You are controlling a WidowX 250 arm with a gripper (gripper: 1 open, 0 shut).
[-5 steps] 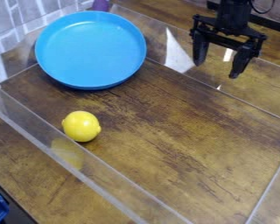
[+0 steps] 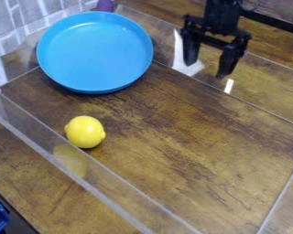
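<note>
A black gripper (image 2: pixel 212 50) hangs at the top right over the back of the wooden table, its fingers spread apart and somewhat blurred, with nothing visible between them. A blue round bowl (image 2: pixel 94 51) sits at the upper left. A yellow lemon (image 2: pixel 84 132) lies on the table at the lower left, well apart from the bowl and the gripper.
Clear plastic walls (image 2: pixel 124 194) edge the wooden table (image 2: pixel 198 146). A small purple object (image 2: pixel 106 5) is behind the bowl. A blue object (image 2: pixel 0 218) shows at the lower left corner. The middle and right of the table are clear.
The gripper has shifted to the left, toward the blue bowl, and slightly up in the view. The bowl and lemon have not moved.
</note>
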